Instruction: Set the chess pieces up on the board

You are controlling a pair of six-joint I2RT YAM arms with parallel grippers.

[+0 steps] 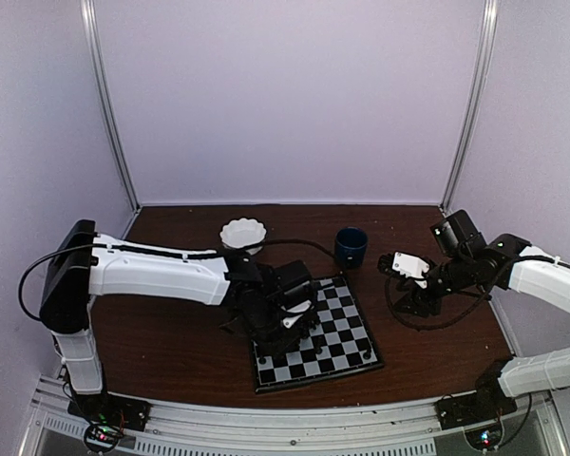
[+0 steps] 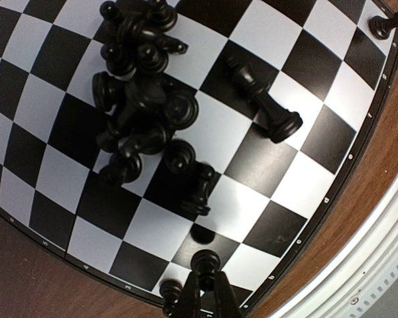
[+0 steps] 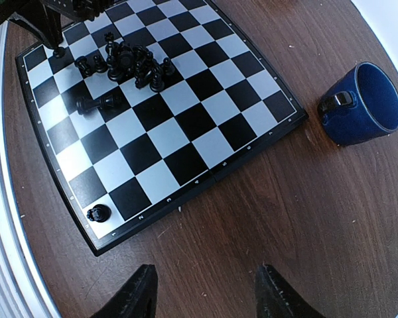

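Note:
My left gripper is shut on a black chess piece [image 2: 205, 261] over the near-left part of the chessboard [image 1: 347, 328]; its type is hard to tell. Close beside it, a small black piece [image 2: 170, 289] occupies the board's edge area. A heap of black pieces [image 2: 142, 99] covers the middle squares, and a taller piece [image 2: 268, 106] lies on its side. At the opposite near corner stands a black rook [image 3: 98, 213]. Off the board to the right, my right gripper is open, only wood between its fingers.
A dark blue mug [image 1: 351, 247] stands behind the board's far right corner. The white scalloped bowl [image 1: 242, 234] is at the back left. Bare wooden table [image 1: 437, 356] extends to the right of the board.

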